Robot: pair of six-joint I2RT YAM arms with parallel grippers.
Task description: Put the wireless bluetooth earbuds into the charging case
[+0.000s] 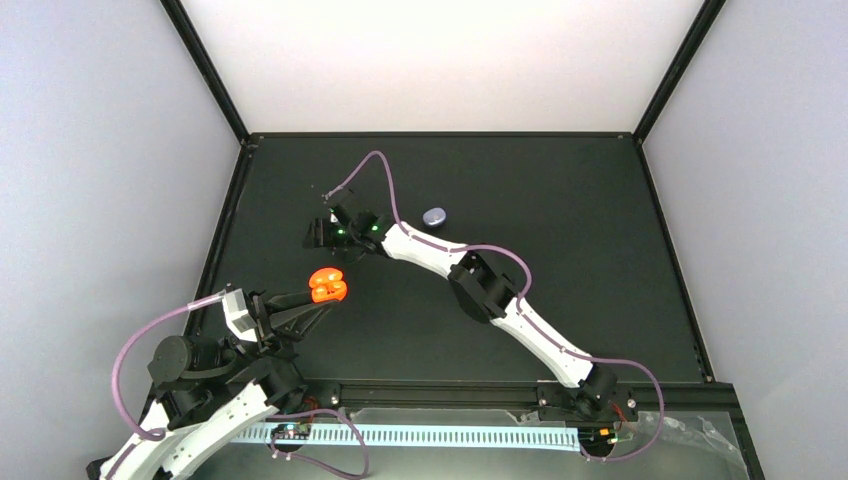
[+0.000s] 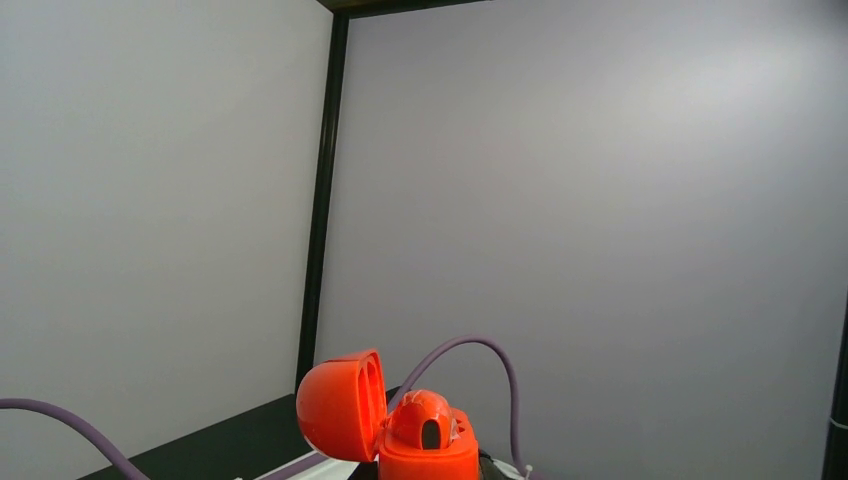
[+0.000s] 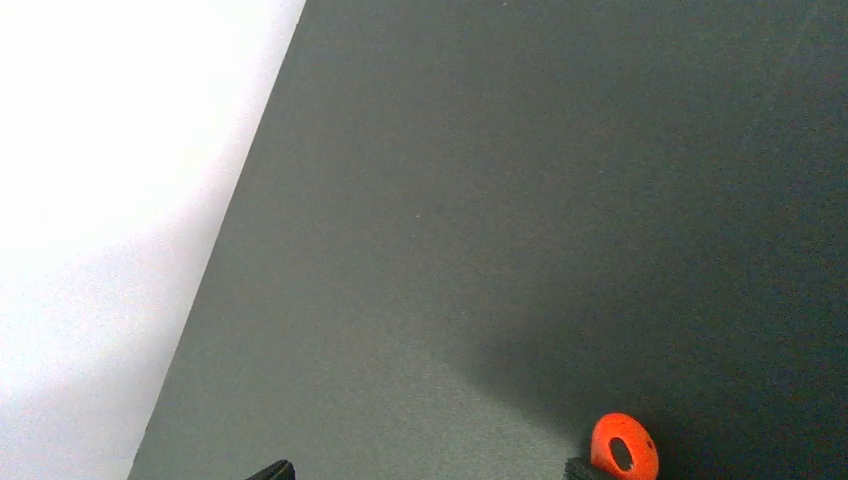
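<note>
My left gripper [image 1: 326, 297] is shut on the orange charging case [image 1: 329, 292], held above the mat at the left. Its lid [image 2: 341, 408] stands open in the left wrist view. A rounded orange piece with a dark oval, apparently an earbud [image 2: 420, 412], sits in the base. At the bottom of the right wrist view, another orange earbud [image 3: 640, 455] shows against the dark mat, just outside the right-hand finger [image 3: 582, 470]. My right gripper has its fingertips well apart, with bare mat visible between them. From above, the right gripper hides this earbud.
A small grey rounded object [image 1: 434, 217] lies on the black mat [image 1: 560, 250], close behind the right forearm. The right arm [image 1: 545, 335] stretches diagonally across the mat. Bare mat lies to the right, and a white wall rises at the back.
</note>
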